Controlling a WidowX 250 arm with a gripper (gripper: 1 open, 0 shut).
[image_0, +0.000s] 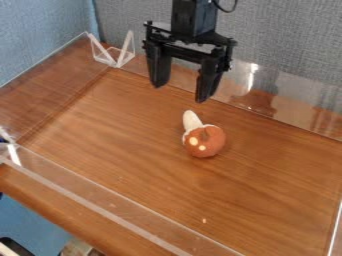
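My black gripper (182, 80) hangs over the back of the wooden table (134, 160), its two fingers wide apart with nothing between them. Below it and a little to the right, an orange-red round toy (205, 144) with pale spots and a white elongated part pointing up-left lies on the table.
A clear plastic bracket (110, 52) stands at the back left corner. Clear plastic walls border the table. Grey padded walls rise behind and at the left. The rest of the tabletop is bare.
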